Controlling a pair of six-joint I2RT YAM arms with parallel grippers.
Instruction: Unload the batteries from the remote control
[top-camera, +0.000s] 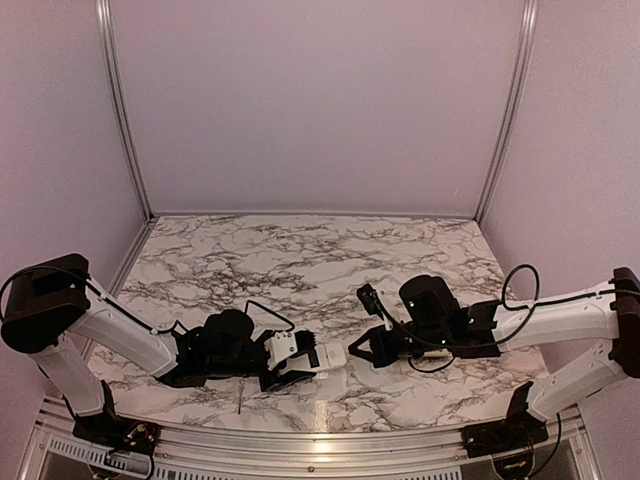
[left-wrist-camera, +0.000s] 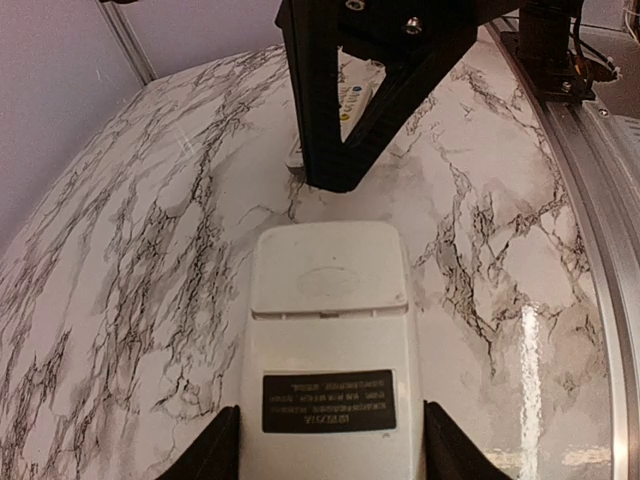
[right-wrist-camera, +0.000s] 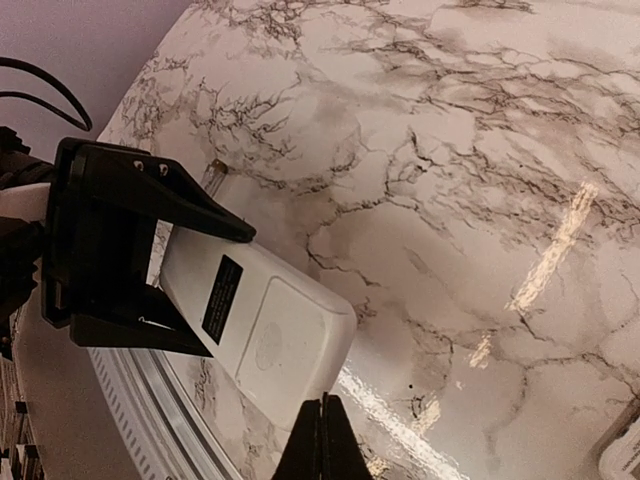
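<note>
My left gripper is shut on the sides of a white remote control, whose back faces up. Its battery cover sits closed, so no batteries show. In the right wrist view the same remote points out from the left fingers toward the right gripper. That right gripper is shut, its tips together and nothing between them. From above, a small gap separates the right gripper from the remote's end; the remote lies outside its fingers.
Beneath the right gripper, a second light-coloured device with buttons lies on the marble table. A thin rod-like object rests beyond the left gripper. The metal rail borders the front edge. The table's back half is bare.
</note>
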